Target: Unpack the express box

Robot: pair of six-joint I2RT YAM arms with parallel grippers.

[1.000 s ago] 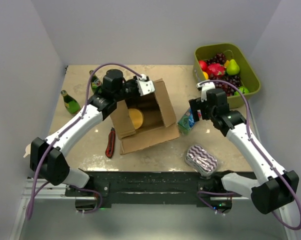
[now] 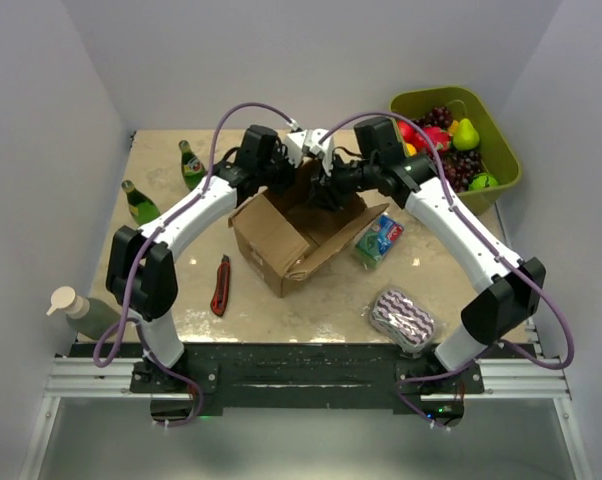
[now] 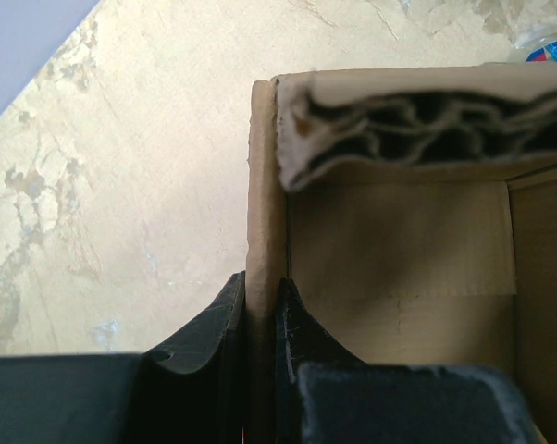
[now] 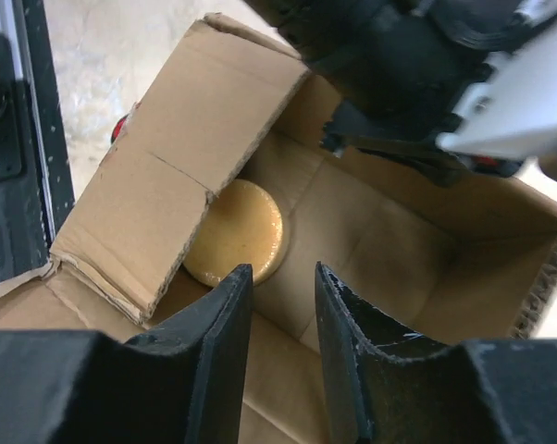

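The open cardboard box (image 2: pixel 271 240) is in the middle of the table, its front flap folded over. My left gripper is shut on the box's edge (image 3: pixel 265 185), with the box interior to the right in the left wrist view. My right gripper is part open over the box mouth, nothing between its fingers. In the right wrist view a round yellow item (image 4: pixel 232 231) lies on the box's inside, partly behind a flap.
Green bottles (image 2: pixel 141 205), a red cutter (image 2: pixel 221 285) and a pump bottle (image 2: pixel 86 315) lie left. A fruit bin (image 2: pixel 406 100), blue packet (image 2: pixel 379 238) and wrapped pack (image 2: pixel 401 320) are right.
My right gripper has risen and swung left to over the box. The box has turned and shifted, held by my left gripper, whose arm also moved earlier.
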